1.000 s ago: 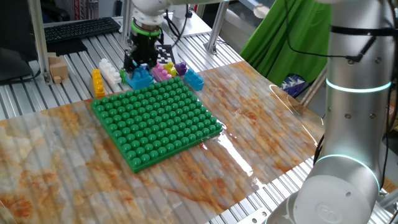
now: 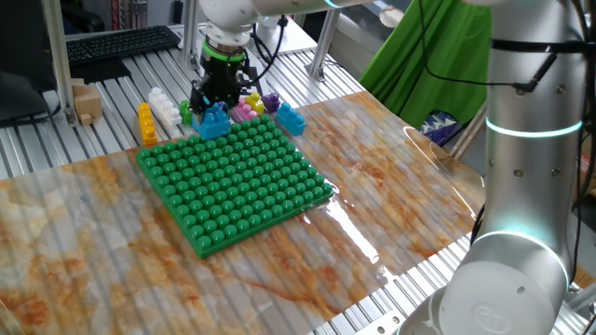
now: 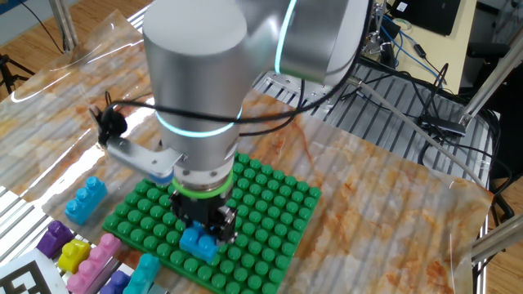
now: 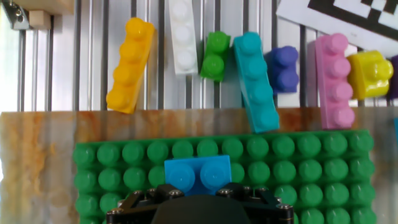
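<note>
A blue brick with its studs up sits between the fingertips of my gripper, which is shut on it. In exterior view 1 the blue brick appears at the back edge of the green studded baseplate, beneath the gripper. From the other side, in exterior view 2, the brick shows in front of the plate's studs. Whether its underside touches the plate cannot be told. The arm hides part of the plate there, and the gripper body covers the lower middle of the wrist view.
Beyond the plate lie loose bricks: orange, white, green, teal, purple, pink and yellow. Another blue brick rests by the plate's corner. The marbled sheet has free room.
The gripper and blue brick moved over the plate's back edge, toward the viewer. The baseplate and loose bricks have stayed put.
</note>
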